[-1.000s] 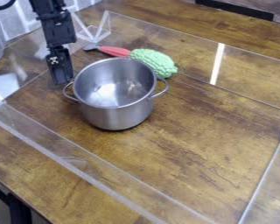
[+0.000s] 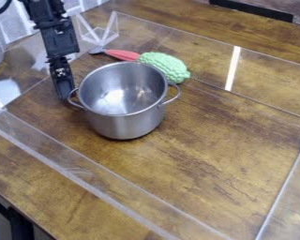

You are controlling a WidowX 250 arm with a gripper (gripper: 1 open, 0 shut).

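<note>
My black gripper (image 2: 63, 86) reaches down at the upper left, its tip low by the left handle of a steel pot (image 2: 123, 116). The pot stands upright and looks empty. Behind it lie a green knobbly object (image 2: 165, 66), perhaps a toy vegetable, and a red-handled tool (image 2: 120, 54). Whether the gripper's fingers are open or shut cannot be made out.
The wooden table (image 2: 228, 159) is clear to the right and front. Clear plastic strips or panels run along the left and right. A dark edge (image 2: 247, 9) borders the back.
My gripper has moved a little lower, closer to the pot's left handle. The pot and the objects behind it have stayed in place.
</note>
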